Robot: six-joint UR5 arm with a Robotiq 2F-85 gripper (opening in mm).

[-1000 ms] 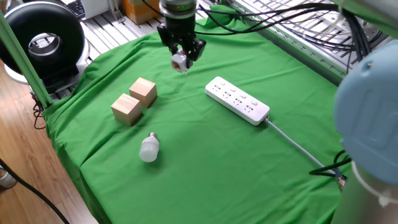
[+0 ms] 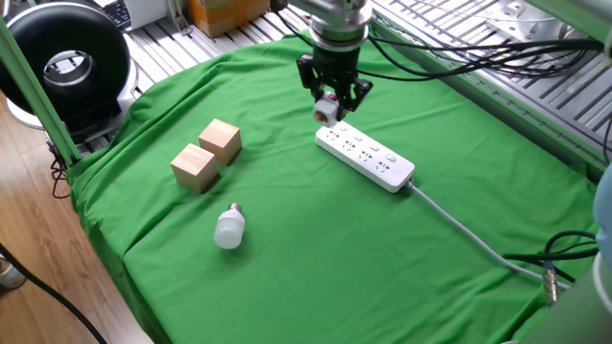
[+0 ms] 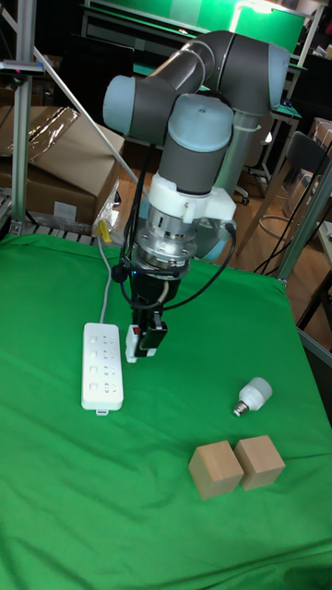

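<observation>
My gripper (image 2: 335, 101) is shut on a small white piece (image 2: 326, 111) with a brownish round opening in its face. Hanging over the green cloth, the piece appears close to the far end of the white power strip (image 2: 375, 164) in exterior view 1. From exterior view 3, the gripper (image 3: 144, 344) and the white piece (image 3: 131, 345) show just to the right of the power strip (image 3: 101, 392); a gap of green cloth lies between. How high the piece hangs above the cloth is hard to tell.
A white bulb (image 2: 229, 230) lies on the cloth. Two wooden blocks, one nearer (image 2: 194, 170) and one farther (image 2: 221, 139), sit near it. The strip's grey cable (image 2: 459, 223) runs to the right. Bare cloth fills the middle and front.
The gripper has travelled rightward and slightly down in exterior view 1, carrying the white piece toward the power strip. The strip, bulb and blocks have stayed put.
</observation>
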